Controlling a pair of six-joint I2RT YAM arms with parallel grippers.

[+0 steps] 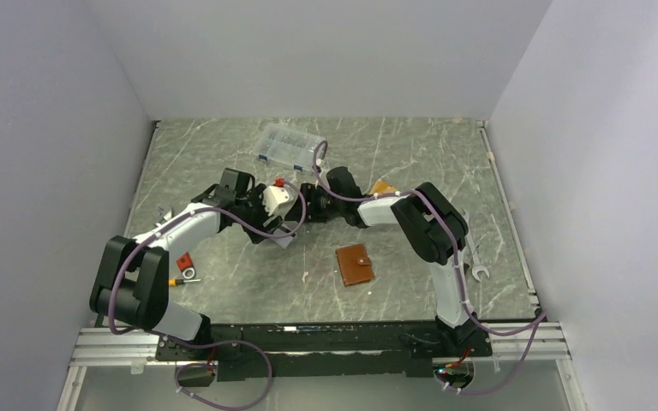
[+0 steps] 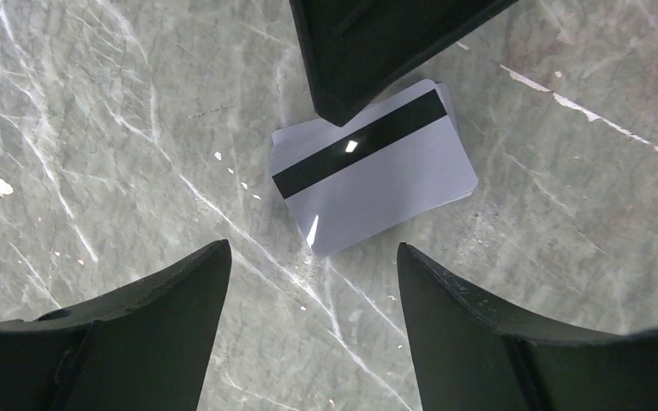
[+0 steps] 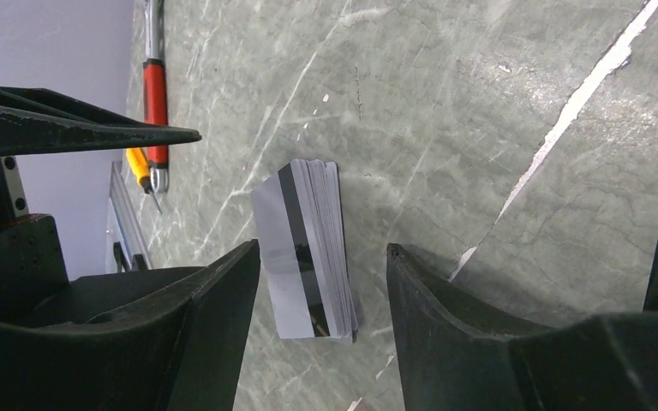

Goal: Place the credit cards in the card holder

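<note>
A stack of grey credit cards with black stripes lies on the marble table, also at the middle of the right wrist view (image 3: 296, 248). My left gripper is open just beside the stack, fingers empty. My right gripper hovers by the stack with fingers apart and nothing clearly held. The brown card holder (image 1: 354, 265) lies closed at the front centre.
A clear plastic case (image 1: 290, 145) is at the back; a yellow item (image 1: 382, 187) sits behind the right arm. Tools including a red-handled adjustable wrench (image 1: 184, 262) lie at left, wrenches (image 1: 478, 265) at right. The front middle is largely clear.
</note>
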